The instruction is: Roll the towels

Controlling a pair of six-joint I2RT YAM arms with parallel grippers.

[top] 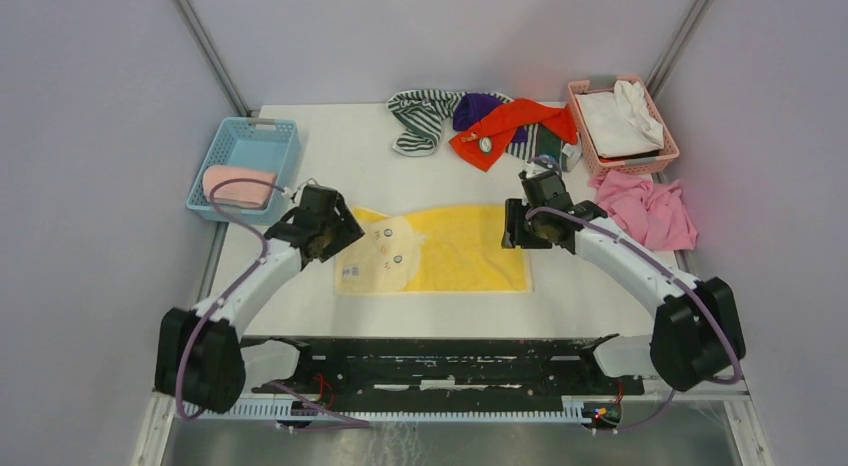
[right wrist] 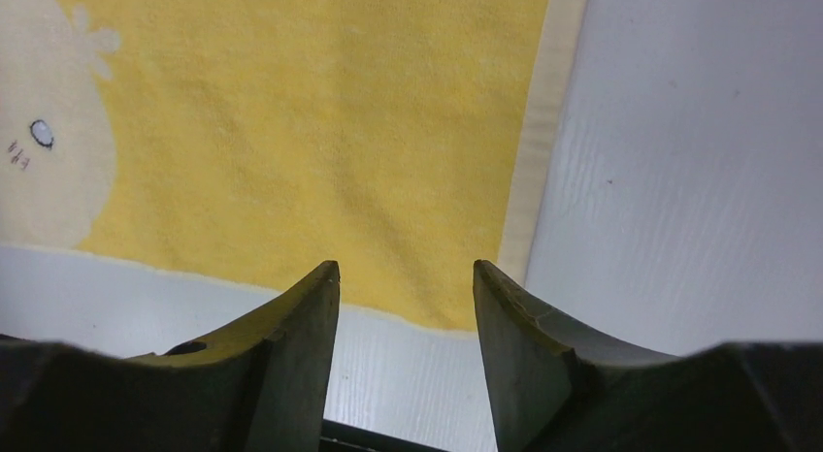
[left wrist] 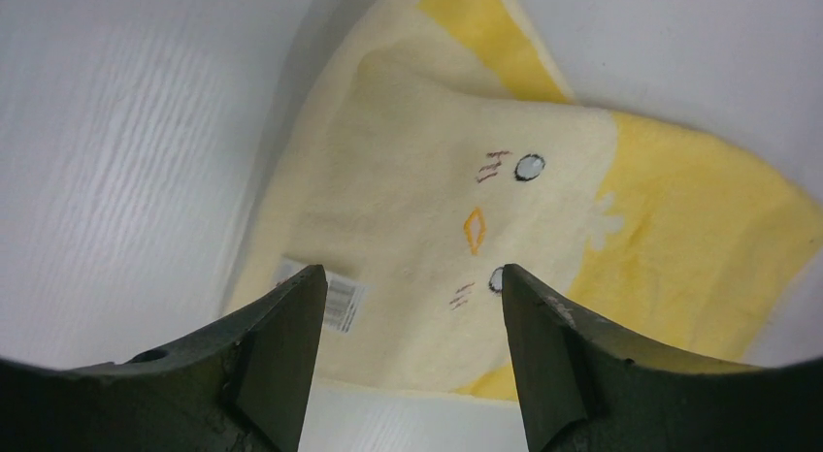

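Note:
A yellow towel with a cream face print lies spread on the table, long side left to right. In the left wrist view, the towel's far left corner is folded or rumpled, with a yellow patch showing past the cream part. My left gripper hovers over the towel's left end, open, with nothing between its fingers. Above the right end is my right gripper, also open and empty; the towel's cream right hem runs down towards its fingers.
A blue basket at the left holds a rolled pink towel. Striped, purple and red cloths lie at the back. A pink basket with white cloth and a pink cloth occupy the right side. Bare table lies in front.

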